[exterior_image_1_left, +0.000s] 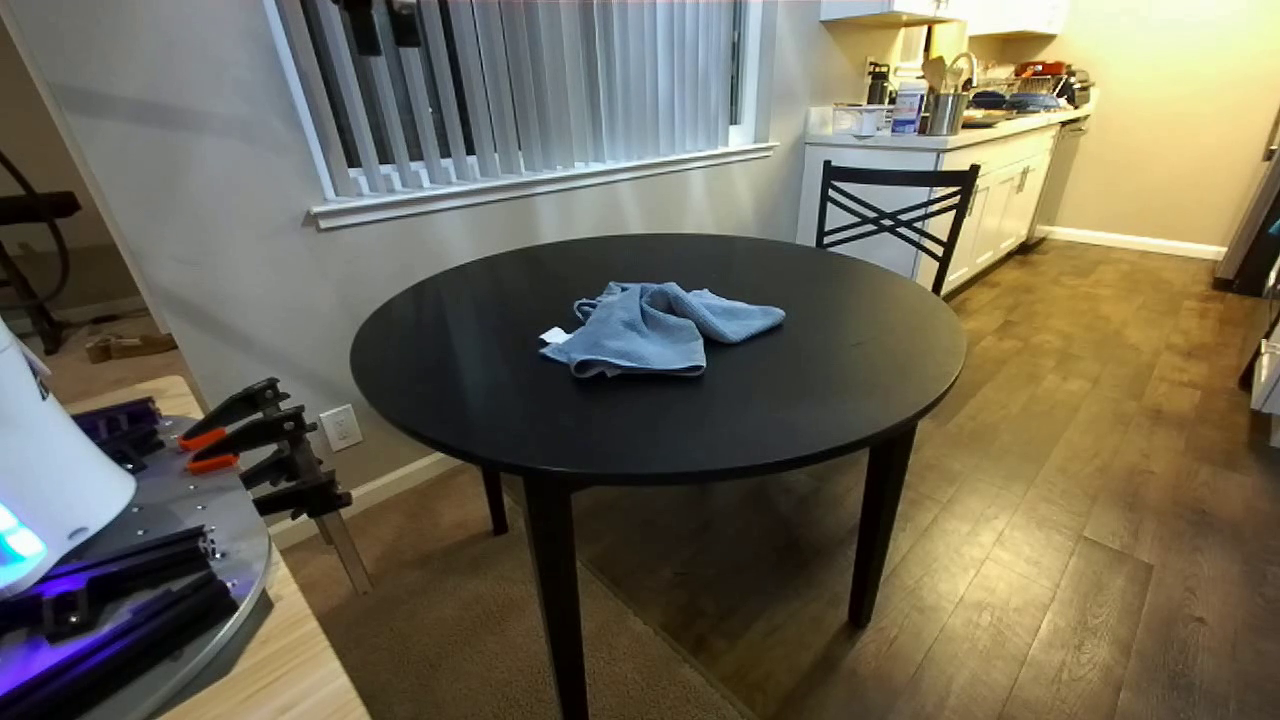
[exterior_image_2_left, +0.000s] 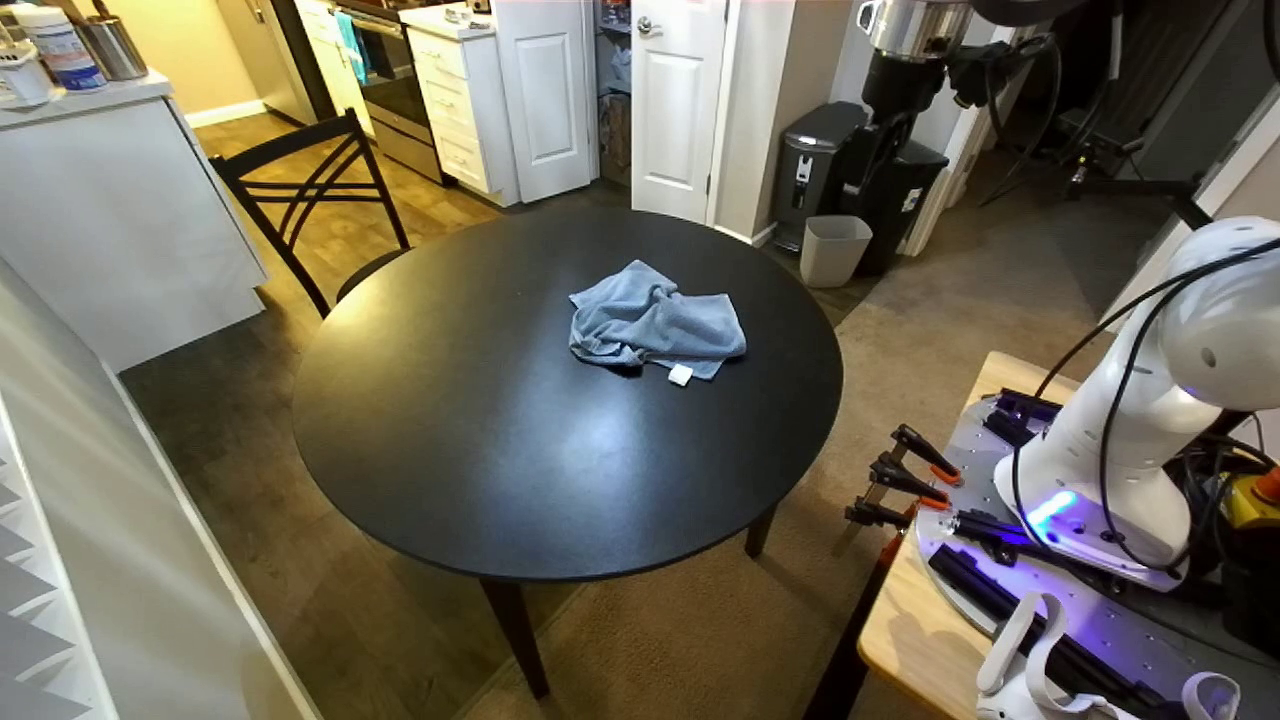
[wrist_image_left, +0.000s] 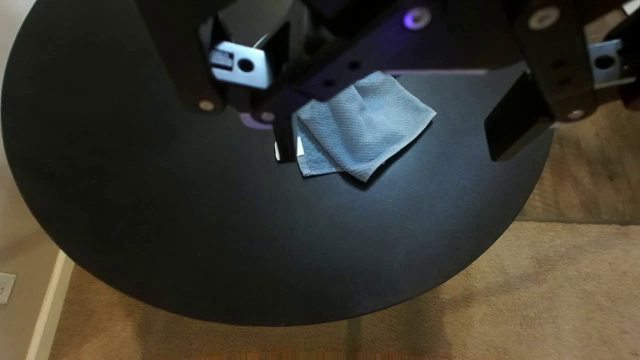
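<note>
A crumpled blue cloth (exterior_image_1_left: 648, 330) with a small white tag lies near the middle of the round black table (exterior_image_1_left: 480, 408). In the second exterior view the cloth (exterior_image_2_left: 660, 322) sits toward the table's far right side, its tag facing the near edge. My gripper spreads open over the table in the wrist view, with the cloth (wrist_image_left: 372, 126) seen below and between its fingers, apart from them. Part of the cloth is hidden behind the gripper's linkage. Only the tips of the gripper (exterior_image_1_left: 386, 30) show at the top of the first exterior view, high above the tabletop.
A black chair (exterior_image_1_left: 900, 216) stands at the table's far side, by the kitchen counter (exterior_image_1_left: 882, 142). The robot's base (exterior_image_2_left: 1086, 480) is on a separate wooden stand with clamps (exterior_image_2_left: 906, 474). Apart from the cloth, the tabletop is bare.
</note>
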